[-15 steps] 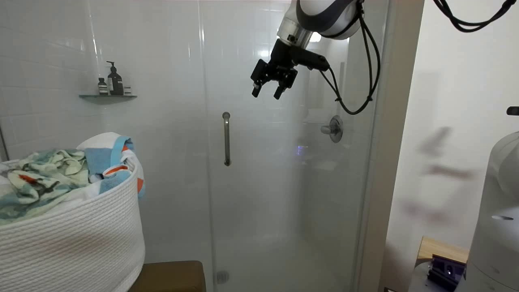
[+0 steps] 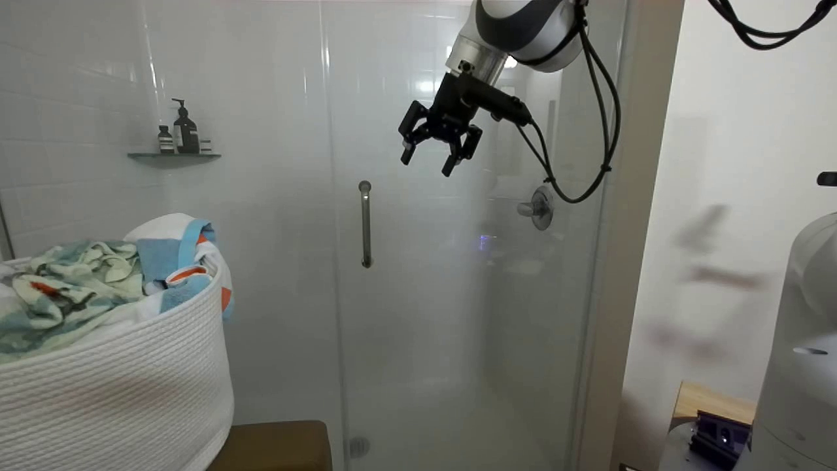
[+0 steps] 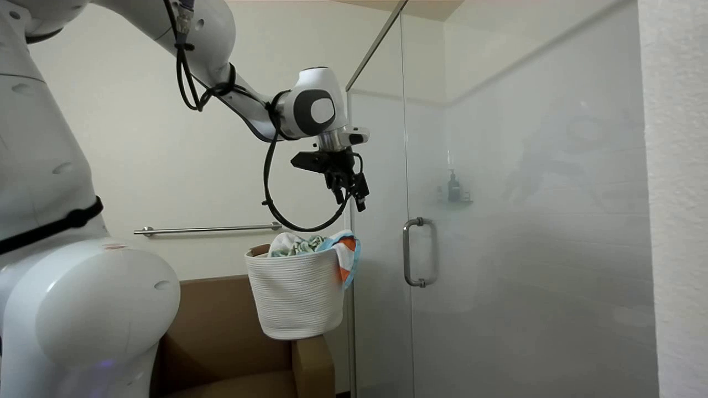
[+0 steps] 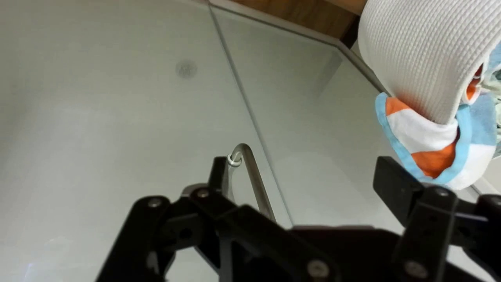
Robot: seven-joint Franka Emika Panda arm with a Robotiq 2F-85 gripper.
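Observation:
My gripper (image 2: 427,162) hangs in the air in front of the glass shower door (image 2: 439,330), its fingers spread wide. Nothing is between the fingertips, so it stands open; in the wrist view its black fingers (image 4: 394,188) are far apart. A vertical metal door handle (image 2: 365,224) sits lower than the gripper and to its left in exterior view 1. The wrist view shows that handle (image 4: 253,178) beyond the left finger, partly covered by it. In exterior view 2 the handle (image 3: 407,252) is to the right of the gripper (image 3: 352,206) and below it, clearly apart.
A white woven basket (image 3: 295,298) full of cloths stands on a brown chair's arm (image 3: 315,365); a patterned towel (image 4: 427,145) drapes over its rim. A towel bar (image 3: 206,230) is on the wall. Inside the shower, a shelf (image 2: 174,156) holds bottles.
My gripper has come down a little and shifted slightly left in exterior view 1. Its fingers are still wide apart. Basket, door and handle have not moved.

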